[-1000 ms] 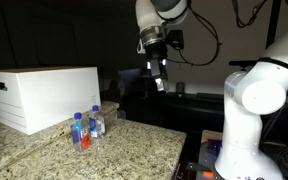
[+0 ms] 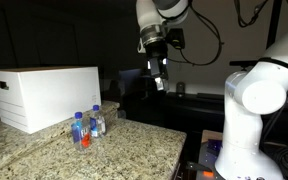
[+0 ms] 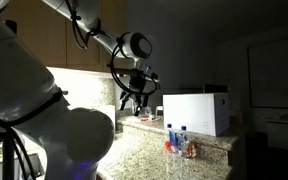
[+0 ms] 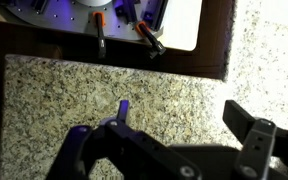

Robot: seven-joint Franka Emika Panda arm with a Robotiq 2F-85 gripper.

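My gripper hangs high above the right part of the counter, pointing down. In the wrist view, its dark fingers stand wide apart at the lower left and right, with only speckled countertop below and nothing held. A group of clear bottles with blue caps stands upright farther back on the counter, well away from the gripper. One bottle has a red label or contents. Exterior view 2 has these bottles in front of a white box.
The robot's mounting plate adjoins the counter edge, held down by clamps with orange handles. The large white box occupies the counter's back. Bare countertop lies between the bottles and the near edge.
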